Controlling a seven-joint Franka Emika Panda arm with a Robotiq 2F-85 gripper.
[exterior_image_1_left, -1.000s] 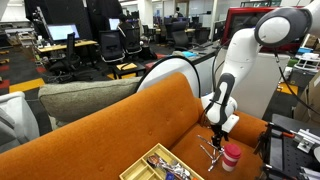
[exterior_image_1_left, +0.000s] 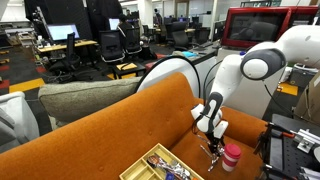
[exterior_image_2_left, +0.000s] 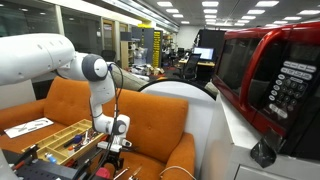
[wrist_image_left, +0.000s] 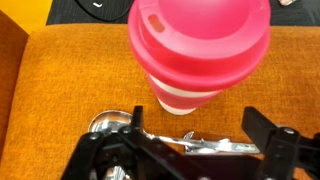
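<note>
In the wrist view my gripper stands open, its dark fingers (wrist_image_left: 266, 135) far apart at the bottom of the picture. Between and beyond them, on the orange couch seat, lies a shiny metal utensil (wrist_image_left: 208, 145) with a rounded end at the left. Behind it rises a cup (wrist_image_left: 205, 45) with a pink-red lid and a pale lower part. From the first exterior view, the gripper (exterior_image_1_left: 214, 150) hangs low over the utensils, left of the red cup (exterior_image_1_left: 231, 157). Nothing is held between the fingers.
A wooden tray (exterior_image_1_left: 150, 172) holding utensils sits on the seat to the left. The couch backrest (exterior_image_1_left: 110, 135) runs behind. A dark surface with equipment (exterior_image_1_left: 290, 150) borders the right side.
The arm has come down and its upper part has swung somewhat to the left. The cup and tray have stayed where they were.
</note>
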